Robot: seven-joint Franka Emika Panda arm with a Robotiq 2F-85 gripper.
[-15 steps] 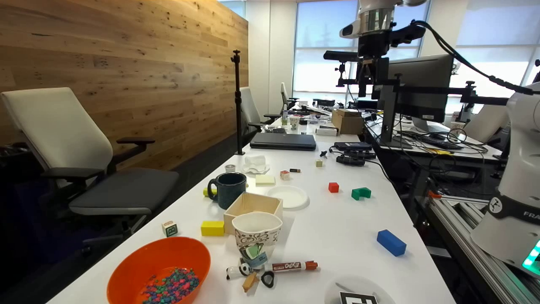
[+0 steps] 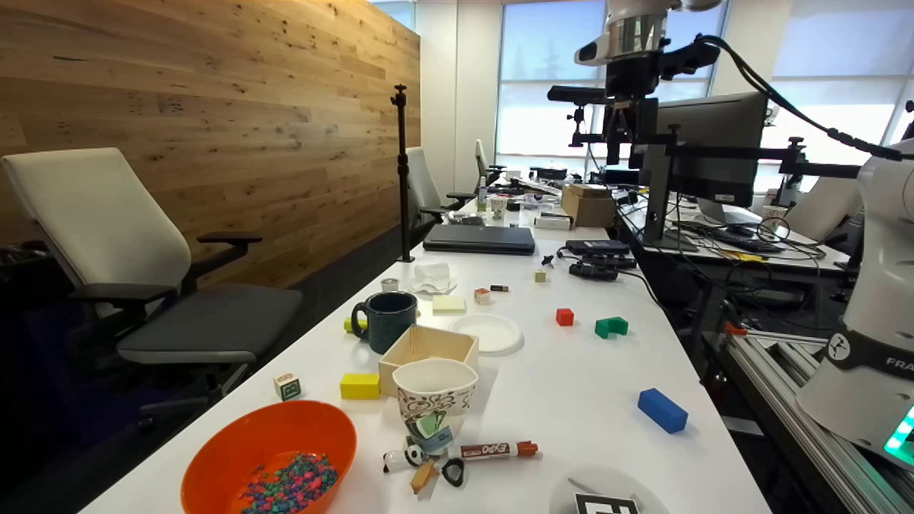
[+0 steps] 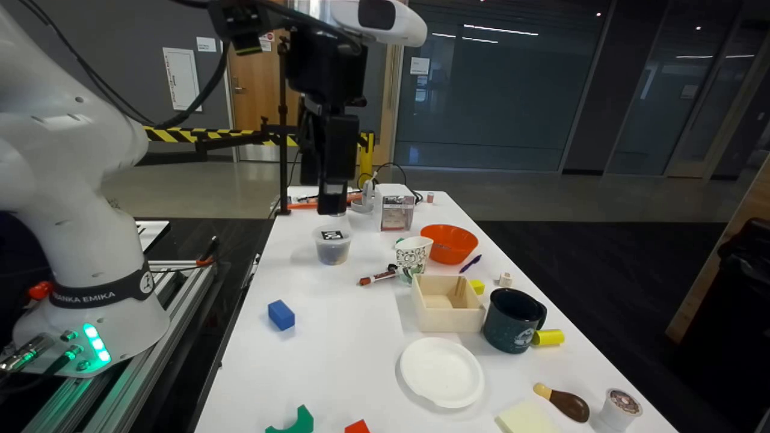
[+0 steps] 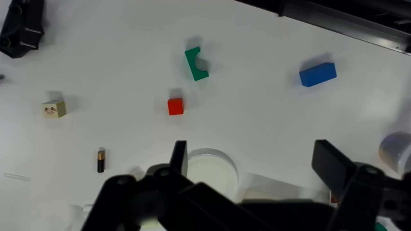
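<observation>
High over the white table hangs my gripper, its two black fingers far apart and nothing between them. In the second exterior view the gripper [image 3: 325,198] is seen from the side, well clear of every object. A blue block [image 4: 318,74], a red cube [image 4: 175,106] and a green arch block [image 4: 195,64] lie separately on the table. A white plate [image 4: 212,173] shows partly behind the fingers in the wrist view. Beside the plate stand an open wooden box [image 3: 451,320] and a dark mug [image 3: 511,321].
An orange bowl [image 2: 257,432] holds small coloured bits. Close to it are a patterned paper cup [image 2: 435,390], a red marker [image 2: 499,450] and a yellow block [image 2: 360,386]. A lidded tub [image 3: 332,245] stands farther off. Bare table surrounds the blue block.
</observation>
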